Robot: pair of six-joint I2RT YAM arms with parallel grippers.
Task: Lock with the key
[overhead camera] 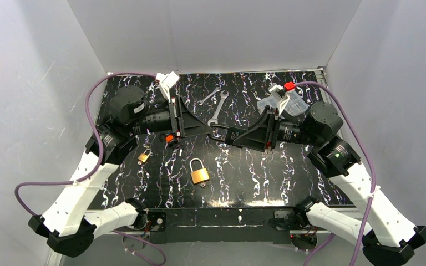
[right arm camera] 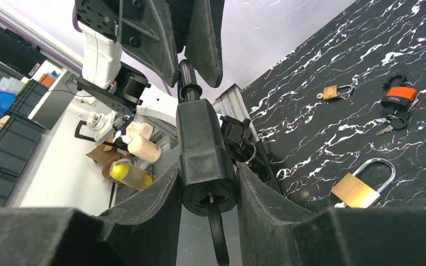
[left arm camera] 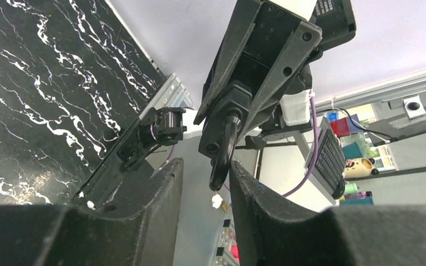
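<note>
A black padlock (overhead camera: 233, 136) is held in the air by my right gripper, shut on its body. In the top view its shackle points left toward my left gripper (overhead camera: 211, 132). Seen from the left wrist, the dark shackle (left arm camera: 227, 149) reaches down between the left fingers, near the right-hand one. That gripper is partly open, with a gap to the other finger. From the right wrist, the lock body (right arm camera: 202, 138) hangs between the pads, with a dark narrow strip (right arm camera: 217, 233) below it. A key sticks out of the bottom of this lock.
On the marbled table lie a large brass padlock (overhead camera: 199, 175), a small brass padlock (overhead camera: 143, 157) and an orange-black padlock (right arm camera: 402, 97) with a loose key (right arm camera: 385, 130) beside it. Two wrenches (overhead camera: 220, 105) and a clear box (overhead camera: 294, 104) are farther back. The front right is clear.
</note>
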